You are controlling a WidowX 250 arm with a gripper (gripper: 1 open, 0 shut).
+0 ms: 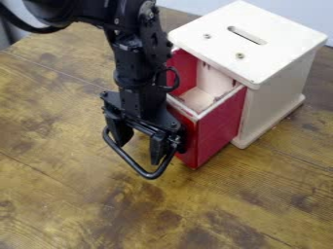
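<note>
A pale wooden box (274,92) with a slot and screws in its top stands at the upper right. A red-fronted drawer (219,130) sticks out of its front, open at the top with a pale interior. My black gripper (140,141) is low at the drawer's left side, close against or just beside the red front. I cannot tell whether its fingers are open or shut, or whether anything is between them.
The wooden table (65,195) is clear to the left and in the foreground. A pale wall runs along the back edge behind the box.
</note>
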